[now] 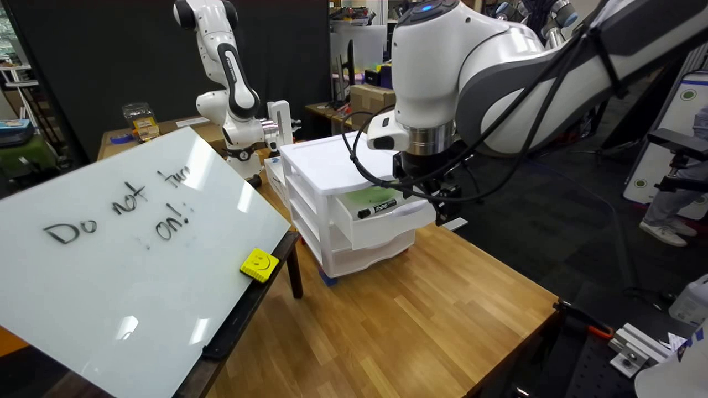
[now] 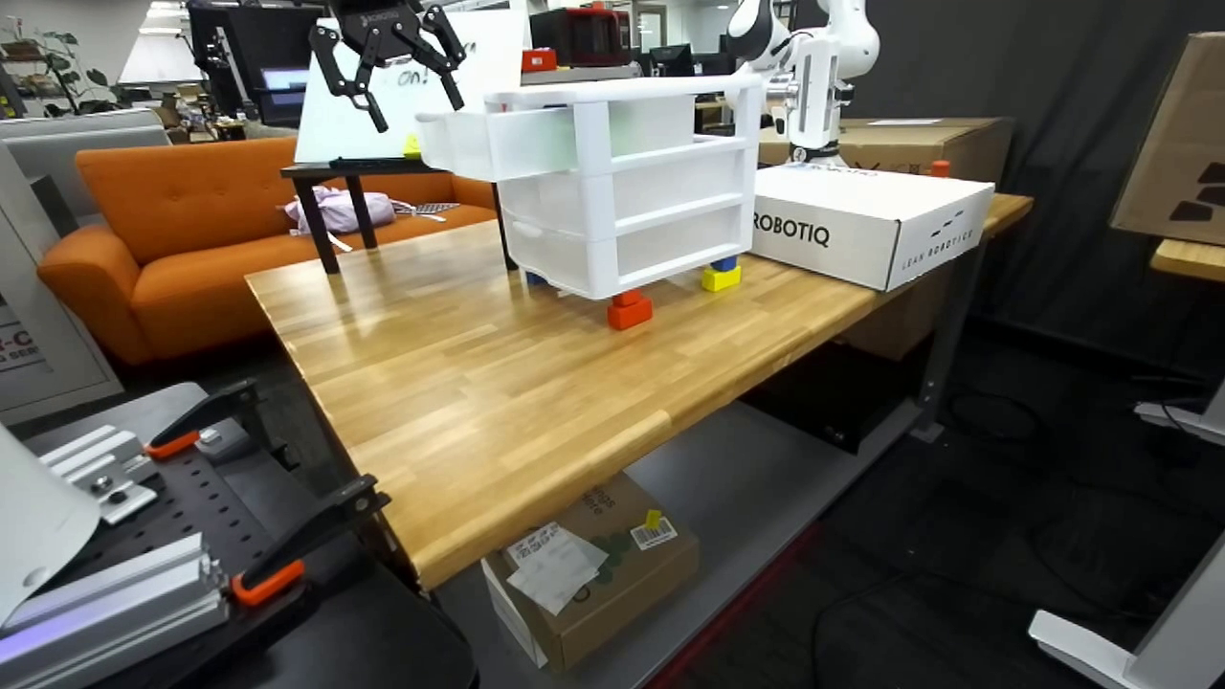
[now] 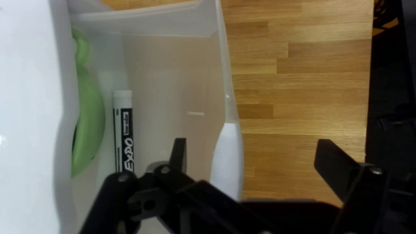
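The white plastic drawer unit (image 1: 306, 188) stands on the table with its top drawer (image 1: 391, 224) pulled out. Inside that drawer lie a black-and-white Expo marker (image 3: 123, 130) and a green object (image 3: 90, 121), partly hidden under the unit's top. My gripper is open, its fingers spread to either side of the drawer's front wall (image 3: 227, 156) in the wrist view. One finger appears over the drawer's inside, the other beyond the front. Nothing is held. Exterior view 2 has the gripper (image 2: 416, 109) beside the drawer front; contact cannot be told.
A whiteboard (image 1: 126, 265) with handwriting and a yellow smiley eraser (image 1: 259, 265) stands beside the unit. A white Robotiq box (image 2: 856, 218) sits behind it, near a second arm (image 1: 229, 73). The table's front (image 2: 459, 379) is clear.
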